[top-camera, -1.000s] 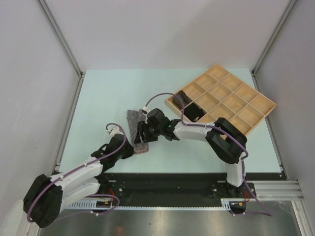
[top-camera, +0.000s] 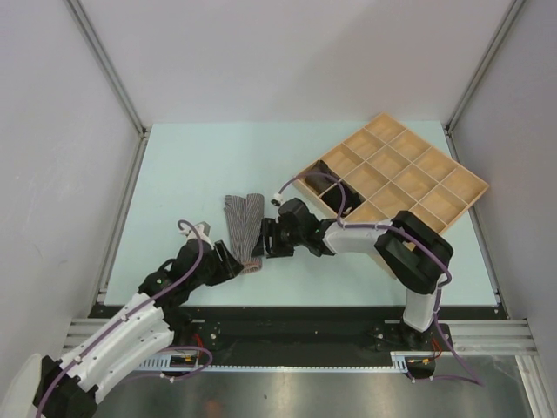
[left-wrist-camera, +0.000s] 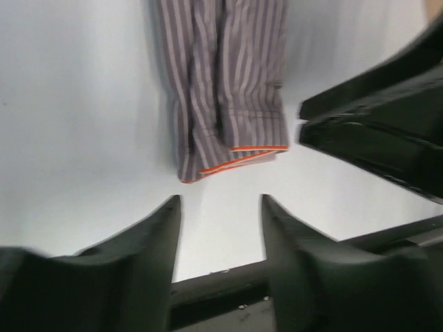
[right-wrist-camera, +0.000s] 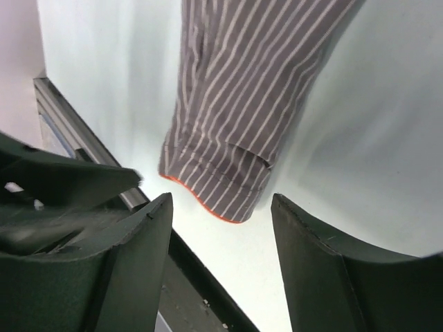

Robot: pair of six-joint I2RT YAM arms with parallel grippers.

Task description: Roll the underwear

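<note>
Folded into a narrow strip, the grey striped underwear (top-camera: 244, 225) lies on the white table, its orange-edged near end (left-wrist-camera: 242, 155) towards me. My left gripper (top-camera: 239, 264) is just beside that near end; in the left wrist view its fingers (left-wrist-camera: 163, 235) stand apart with only bare table between them. To the strip's right is my right gripper (top-camera: 263, 246). Its fingers (right-wrist-camera: 156, 235) are spread in the right wrist view, and the end of the underwear (right-wrist-camera: 232, 187) lies beyond their tips. Neither gripper holds cloth.
A wooden compartment box (top-camera: 409, 170) stands at the back right, with dark folded items (top-camera: 341, 198) in its left cells. The table's front edge runs close behind the grippers. Free table lies left of and beyond the underwear.
The left gripper has come up and towards the front, and its fingers have parted. My right gripper has drawn back rightward from above the cloth.
</note>
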